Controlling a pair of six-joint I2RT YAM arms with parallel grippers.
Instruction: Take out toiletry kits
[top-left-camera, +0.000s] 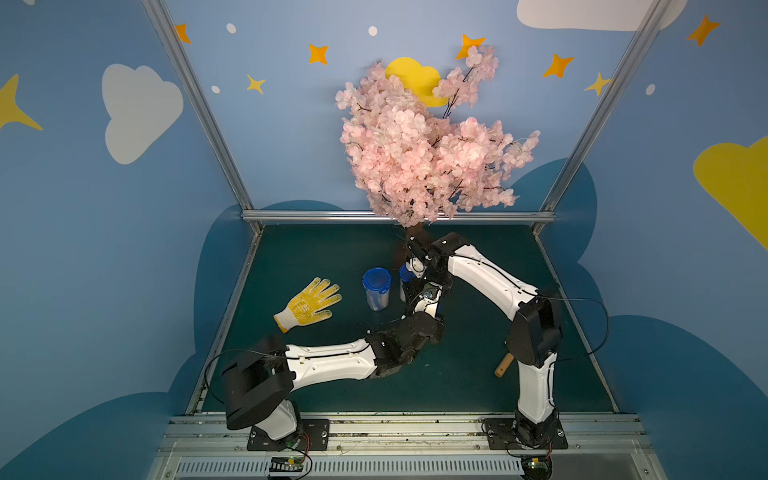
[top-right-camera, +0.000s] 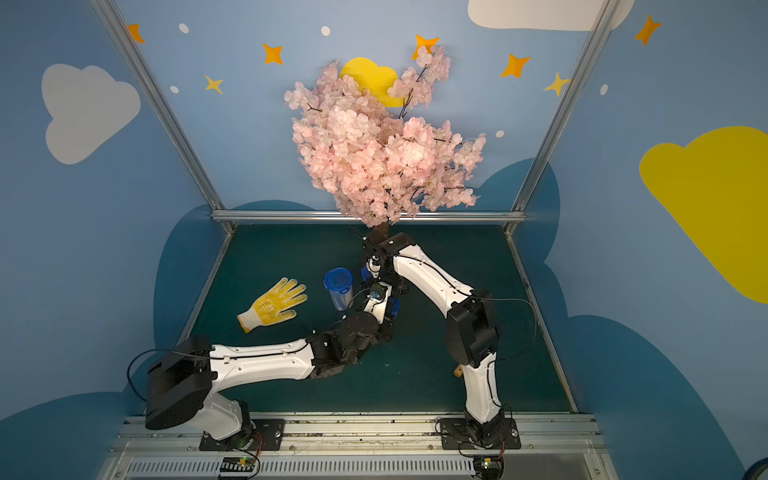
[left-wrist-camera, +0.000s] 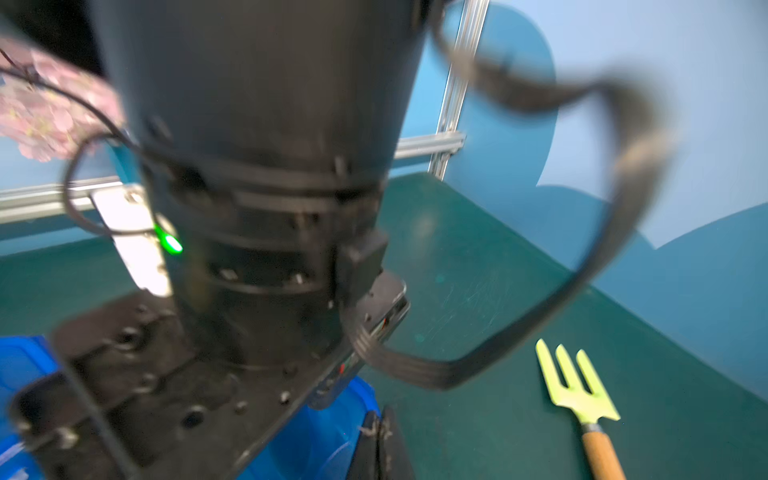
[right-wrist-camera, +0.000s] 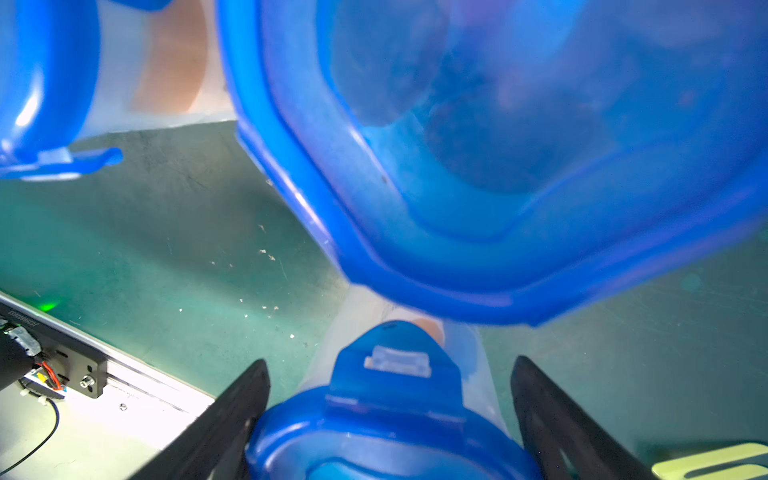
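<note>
Three blue-topped clear cups, apparently the toiletry kits, are near mid-table. One cup (top-left-camera: 377, 289) stands free at the left; a second (top-left-camera: 405, 276) is partly hidden by the arms. In the right wrist view, a cup with a blue lid and clip (right-wrist-camera: 396, 360) sits between the fingers of my open right gripper; whether they touch the lid I cannot tell. A big blue top (right-wrist-camera: 480, 232) fills the upper part of that view, with another cup (right-wrist-camera: 172, 64) at its left. My left gripper is shut beside a blue cup (left-wrist-camera: 320, 440), nothing showing between its fingers.
A yellow-white glove (top-left-camera: 308, 305) lies on the left. On the right is a hand fork (left-wrist-camera: 588, 400) with a wooden handle. A pink blossom tree (top-left-camera: 424, 144) rises at the back. Both arms crowd together over the cups; the table's far right is free.
</note>
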